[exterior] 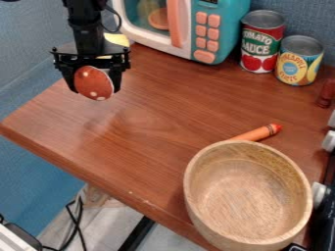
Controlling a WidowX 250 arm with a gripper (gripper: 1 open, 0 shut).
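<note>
My black gripper (92, 69) hangs over the back left of the wooden table, shut on a red ball-like object (94, 84) with white spots, held above the tabletop. An empty light wooden bowl (248, 191) stands at the front right, and an orange carrot-like stick (253, 134) lies just behind it.
A toy microwave (197, 29), a tomato sauce can (260, 44), a second can (300, 62) and a small red bottle (326, 95) line the back right. A yellow item (116, 39) sits behind the arm. The table's middle is clear.
</note>
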